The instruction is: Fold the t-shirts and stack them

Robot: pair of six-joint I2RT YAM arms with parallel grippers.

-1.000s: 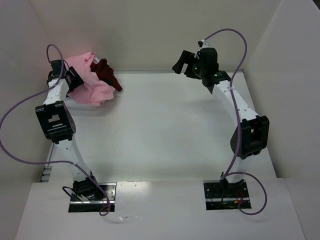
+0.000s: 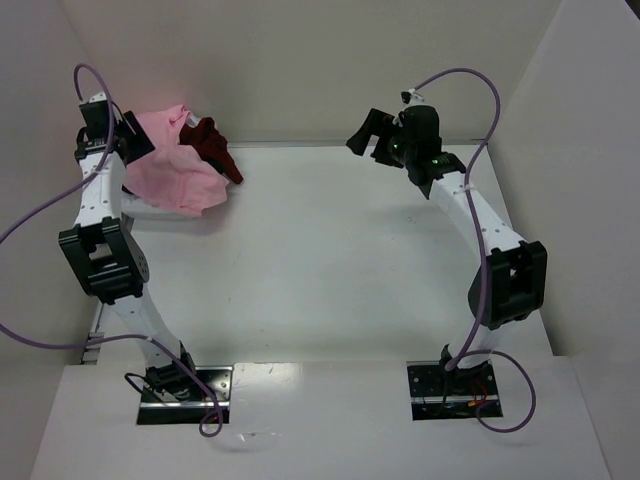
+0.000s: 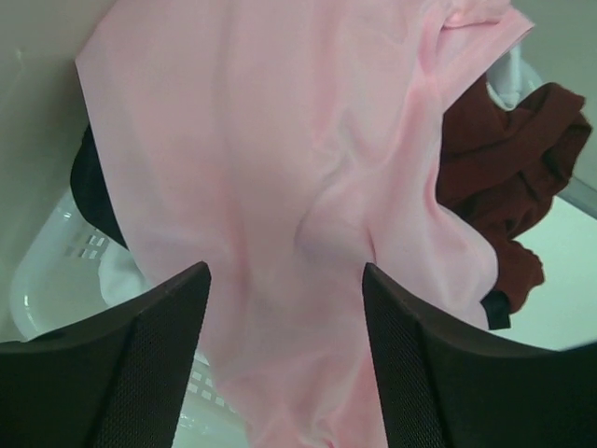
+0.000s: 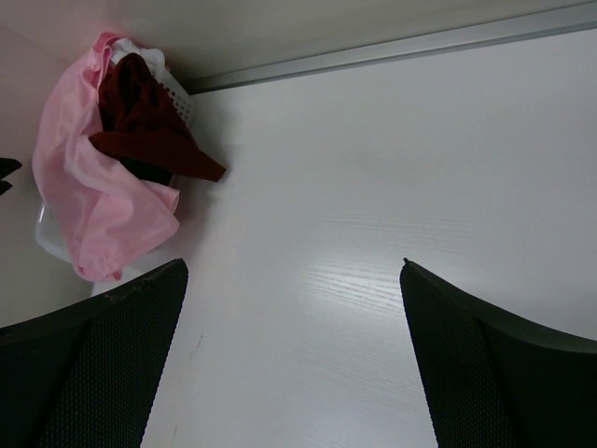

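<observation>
A heap of shirts sits in a white basket at the back left: a pink one (image 2: 182,172) on top, a dark red-brown one (image 2: 212,148) beside it, black and white cloth partly showing. My left gripper (image 2: 130,140) is over the heap's left end, open; in the left wrist view the pink cloth (image 3: 270,187) fills the space beyond and between its fingers. My right gripper (image 2: 370,133) stands open above the back right of the table, empty.
The white table (image 2: 310,250) is clear across the middle and right. Walls rise close behind and at both sides; the basket (image 3: 61,271) is against the left one.
My left gripper has drawn back to the left and has risen from the heap. The right arm has shifted slightly right. The shirts look much the same.
</observation>
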